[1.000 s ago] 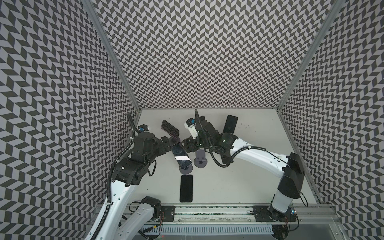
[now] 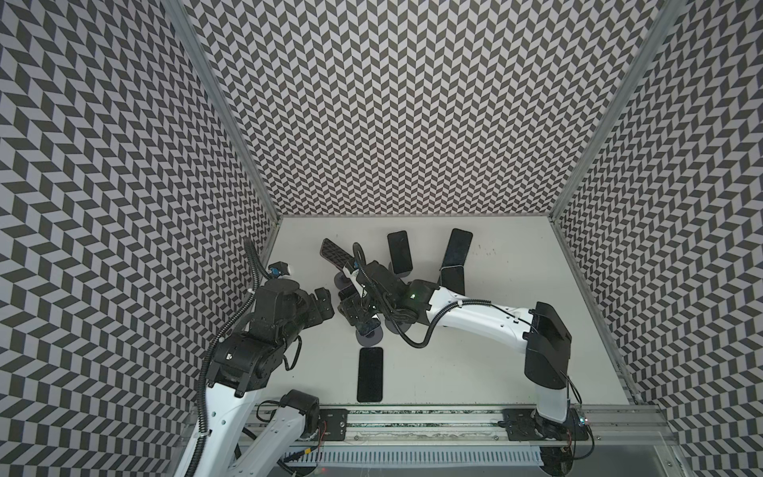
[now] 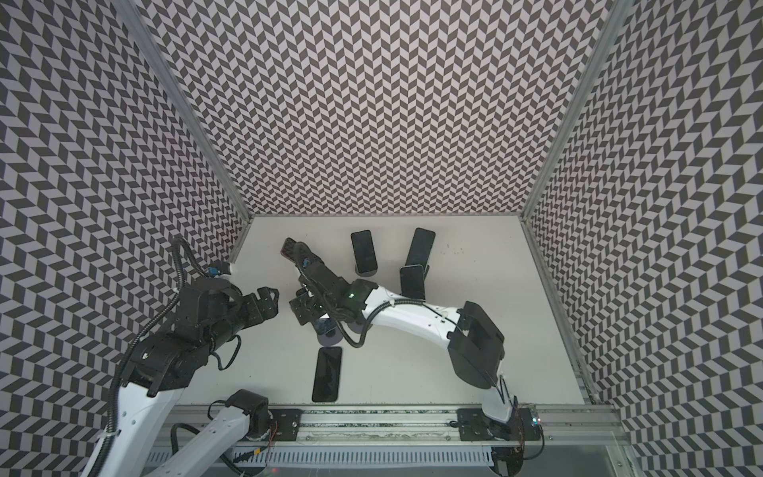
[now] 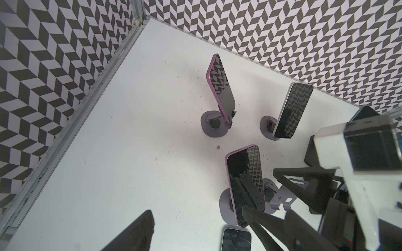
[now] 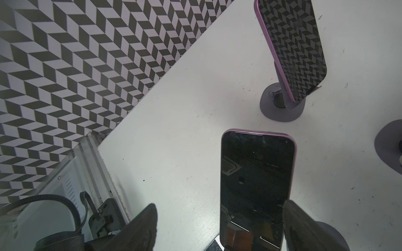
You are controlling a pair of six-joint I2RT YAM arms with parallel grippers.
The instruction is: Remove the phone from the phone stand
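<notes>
The phone (image 5: 257,184) with a pink edge leans upright on its phone stand, whose grey base (image 4: 226,207) shows below it. My right gripper (image 2: 355,310) is open above this phone and hides most of it from overhead. From the right wrist, the phone appears between the spread fingers, the right fingertip overlapping its edge; contact cannot be told. The left gripper (image 2: 324,305) stands open and empty to the left of the phone. Beside the phone is an empty stand (image 4: 286,198), partly behind the right gripper's fingers in the left wrist view.
A dark phone (image 2: 369,373) lies flat near the front. Behind are a stand-held pink-edged phone (image 4: 221,90), a silver-edged one (image 4: 295,108) and, to the right, dark phones (image 2: 457,246). Open table lies left of the phone and at the far right.
The right arm has swung left and toward the front, so its gripper now covers the middle phone from above. The left gripper has drawn back slightly left and frontward.
</notes>
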